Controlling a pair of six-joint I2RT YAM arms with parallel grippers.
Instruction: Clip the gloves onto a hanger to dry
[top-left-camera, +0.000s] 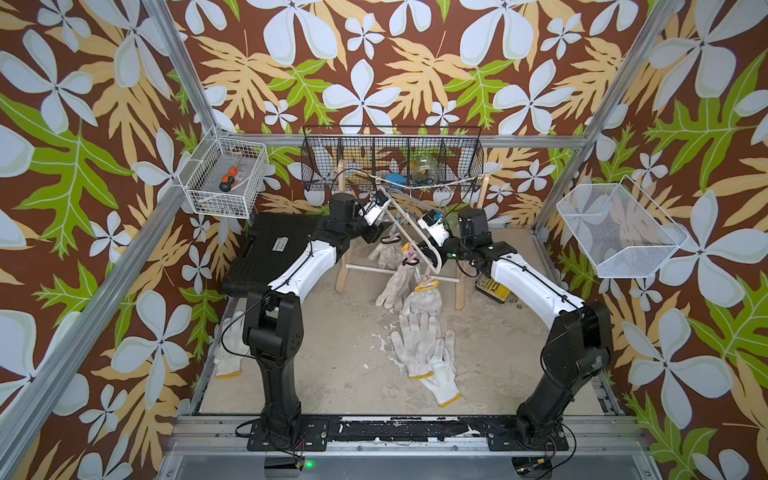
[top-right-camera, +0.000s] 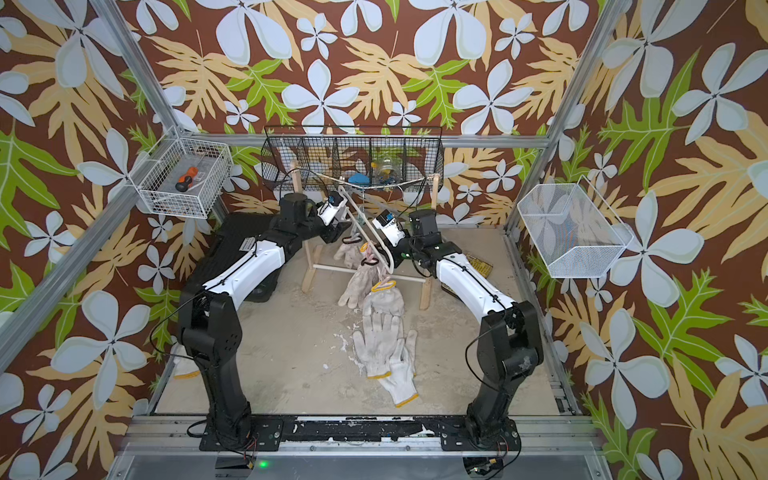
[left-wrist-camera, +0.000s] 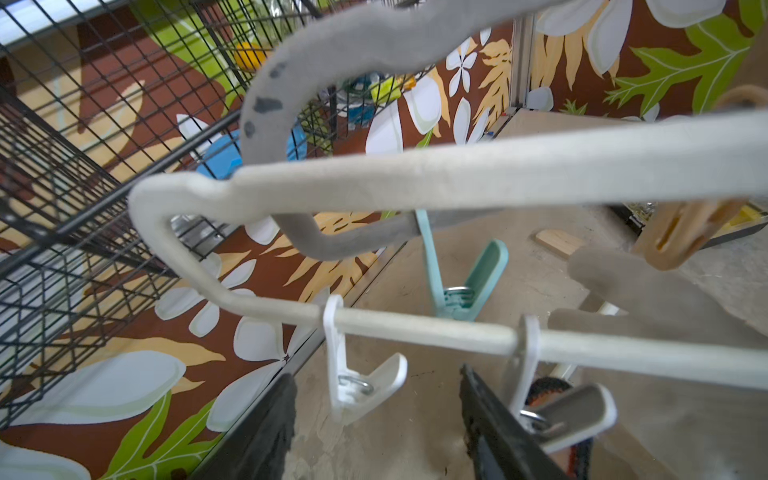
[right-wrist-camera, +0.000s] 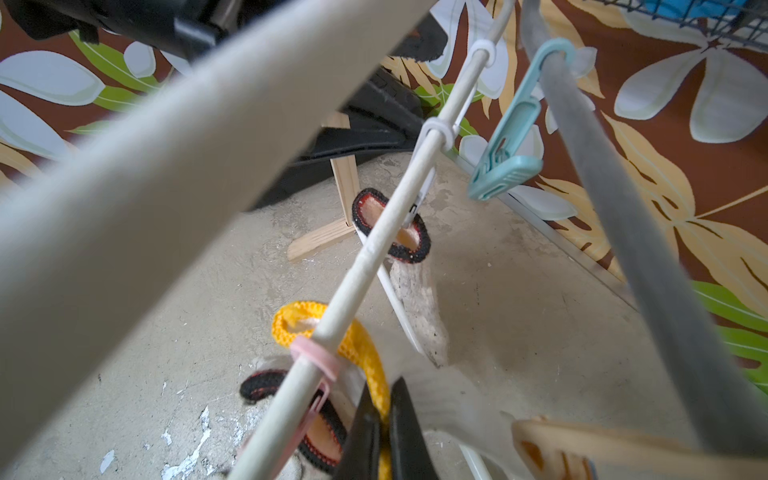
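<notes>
The hanger (top-left-camera: 408, 228) hangs on the wooden rack (top-left-camera: 460, 296) with coloured clips. Gloves with yellow and dark cuffs (right-wrist-camera: 392, 244) hang below its bar. My left gripper stands open just below a white clip (left-wrist-camera: 352, 396) on the lower bar, another white clip (left-wrist-camera: 576, 412) to its right. A teal clip (left-wrist-camera: 480, 280) hangs beyond. My right gripper is shut at a yellow cuff (right-wrist-camera: 364, 352), beside a pink clip (right-wrist-camera: 316, 352), the cuff's edge between or at its fingertips. Loose gloves (top-left-camera: 420, 352) lie on the floor in front.
Wire baskets (top-left-camera: 224, 208) (top-left-camera: 620, 260) hang at both sides, a black wire rack (left-wrist-camera: 64, 232) at the back, close to my left gripper. A black case (top-left-camera: 264, 248) lies at left and a small yellow-black box (top-left-camera: 496, 292) at right.
</notes>
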